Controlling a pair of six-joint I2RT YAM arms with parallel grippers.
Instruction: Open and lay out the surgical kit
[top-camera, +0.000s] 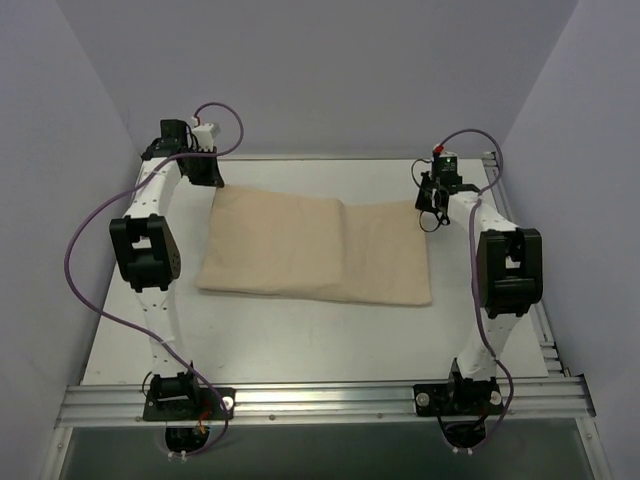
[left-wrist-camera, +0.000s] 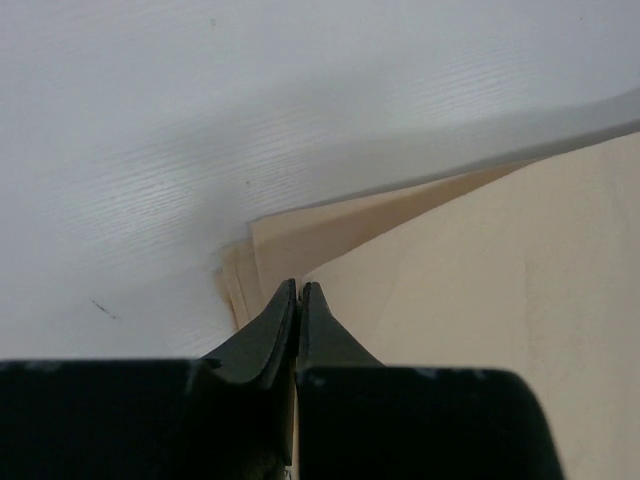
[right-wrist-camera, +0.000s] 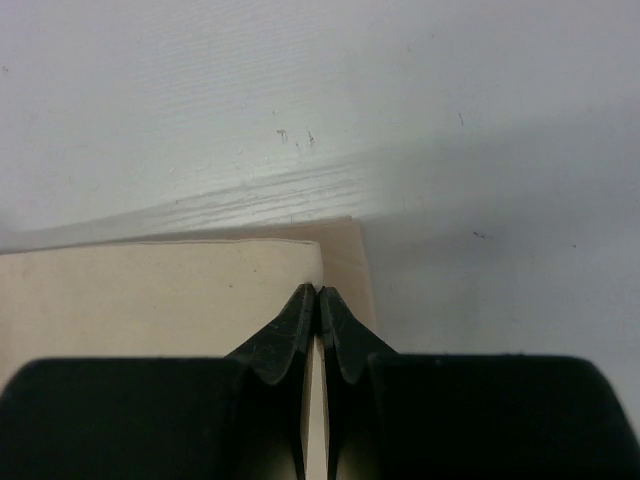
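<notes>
A beige cloth (top-camera: 275, 240) lies across the middle of the white table, with a raised fold line running down its centre. My left gripper (top-camera: 220, 186) is shut on its far left corner; in the left wrist view the top layer (left-wrist-camera: 450, 270) rises to the fingertips, with lower layers showing beneath it. At the far right corner my right gripper (top-camera: 418, 206) is likewise shut on the cloth, and the right wrist view shows the pinched top layer (right-wrist-camera: 200, 290) above a lower layer (right-wrist-camera: 345, 255). Whatever lies under the cloth is hidden.
Bare white table (top-camera: 310, 345) stretches in front of the cloth, and a narrower clear strip lies behind it. Grey walls (top-camera: 330, 80) stand at the back and both sides. A metal rail (top-camera: 320, 393) runs along the front.
</notes>
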